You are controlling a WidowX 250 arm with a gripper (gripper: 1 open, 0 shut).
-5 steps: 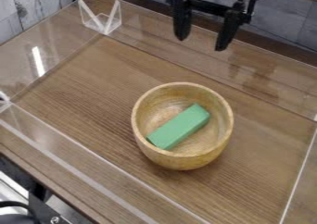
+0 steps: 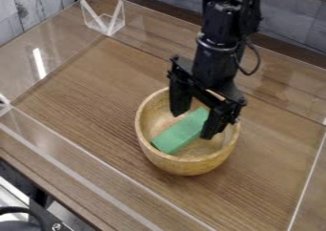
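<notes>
A wooden bowl (image 2: 219, 159) sits in the centre-front of the table with a green block (image 2: 173, 139) lying in it, partly hidden. My black gripper (image 2: 204, 104) is over the bowl, its open fingers spread to the left and right above the block and the bowl's back rim.
The wooden table (image 2: 76, 101) is clear to the left and right of the bowl. A small clear plastic stand sits at the back left, near the table's edge. Dark floor shows beyond the table's corners.
My gripper has come down and forward from the back of the table to over the bowl. The bowl and green block look unmoved.
</notes>
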